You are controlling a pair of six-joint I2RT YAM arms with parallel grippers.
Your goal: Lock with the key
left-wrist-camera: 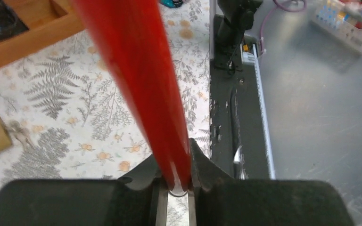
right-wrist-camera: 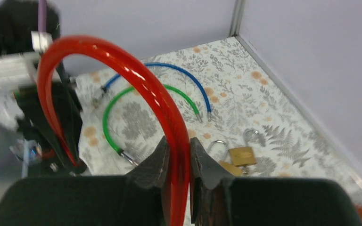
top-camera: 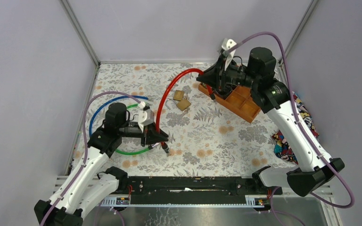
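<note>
A red cable lock arches between my two grippers above the table. My left gripper is shut on it close to its lower end; in the left wrist view the red tube passes down between the fingertips. The other end is held by my right gripper, shut on the red tube, which runs between its fingers in the right wrist view. Two brass padlocks lie at the table's middle. I cannot make out a key.
A blue cable and a green cable lie on the left. At the back right stands a wooden compartment box, partly under the right arm. A patterned cloth lies at the right edge. The table's front right is clear.
</note>
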